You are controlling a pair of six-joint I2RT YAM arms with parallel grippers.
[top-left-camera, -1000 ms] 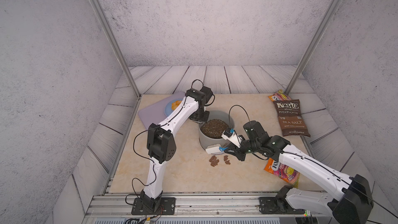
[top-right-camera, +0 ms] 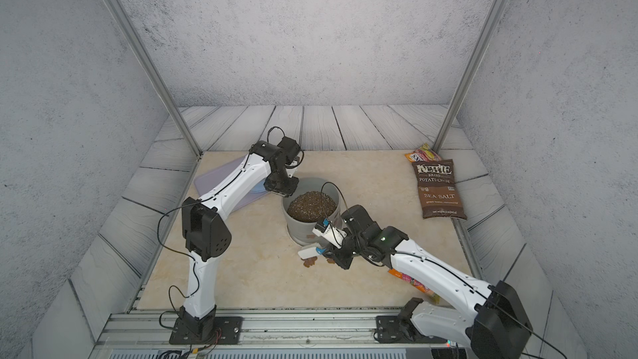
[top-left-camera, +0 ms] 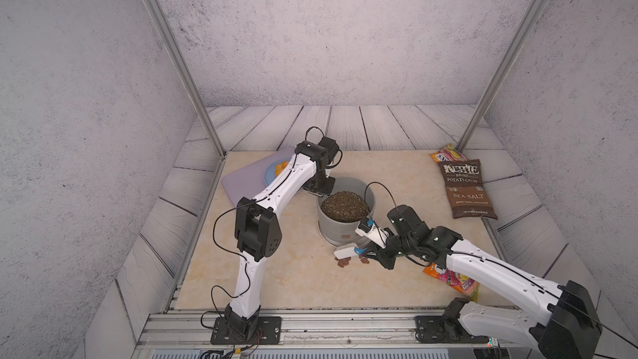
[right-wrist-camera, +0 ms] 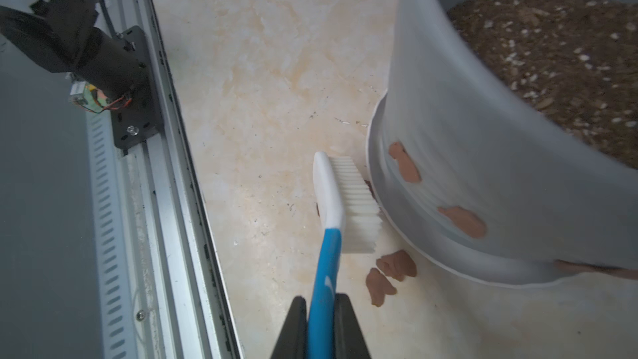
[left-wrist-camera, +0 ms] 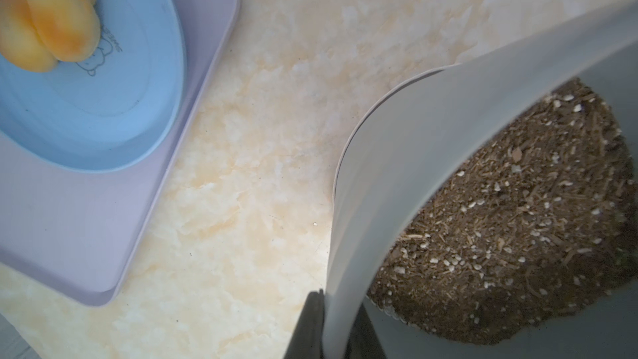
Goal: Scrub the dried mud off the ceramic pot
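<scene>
A grey ceramic pot (top-left-camera: 339,229) full of soil (top-left-camera: 344,206) stands in a saucer (right-wrist-camera: 425,242) mid-table. Brown mud patches (right-wrist-camera: 463,221) cling to its lower wall in the right wrist view. My left gripper is shut on the pot's rim, one finger on each side of the wall. Between the fingers of my right gripper sits the blue handle of a white-headed brush (right-wrist-camera: 327,192). Its bristles face the pot, with a gap to the wall. Loose mud flakes (right-wrist-camera: 397,264) lie on the table below the brush head.
A lilac tray (left-wrist-camera: 73,226) with a blue plate (left-wrist-camera: 143,109) of yellow-orange food is left of the pot. A brown chip bag (top-left-camera: 468,189) lies at the right; a colourful packet (top-left-camera: 453,276) is partly under the right arm. The front left of the table is clear.
The brush and right gripper have moved away from the pot toward the table's front, and now cover part of the loose flakes. The left arm and pot look almost unmoved.
</scene>
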